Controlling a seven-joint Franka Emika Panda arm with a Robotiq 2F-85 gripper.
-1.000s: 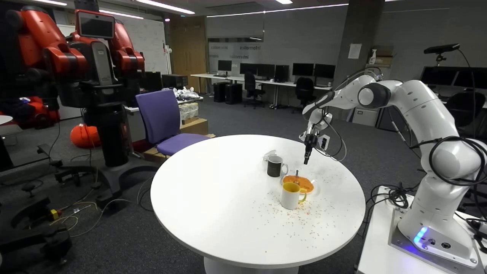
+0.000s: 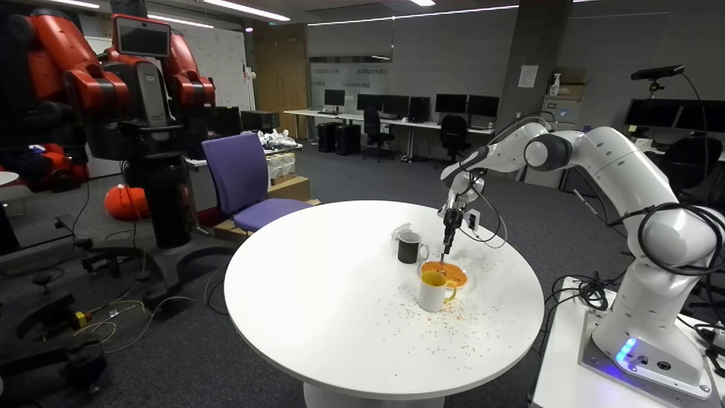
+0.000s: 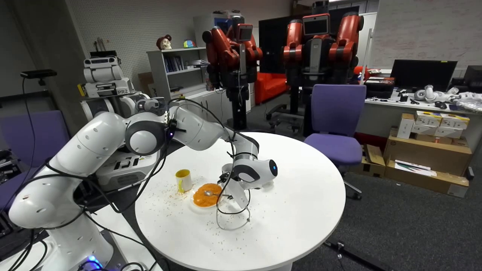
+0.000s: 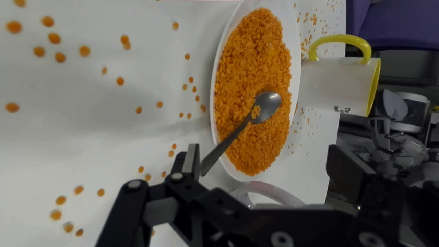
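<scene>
A metal spoon rests with its bowl on orange lentils heaped on a white plate. Its handle slants out over the rim. My gripper is open at the handle end in the wrist view, the handle tip close beside the left-hand finger; whether they touch I cannot tell. From exterior view 1, the gripper points down right at the plate's far edge. A white mug with yellow inside and handle stands across the plate from me.
A dark mug stands left of the gripper, with a clear crumpled item behind it. Loose lentils are scattered around the plate and white mug. The table's left half is free.
The arm has moved left and lower in exterior view 1, bringing the gripper from beyond the plate to the spoon's handle. Mugs, plate and spoon look unmoved.
</scene>
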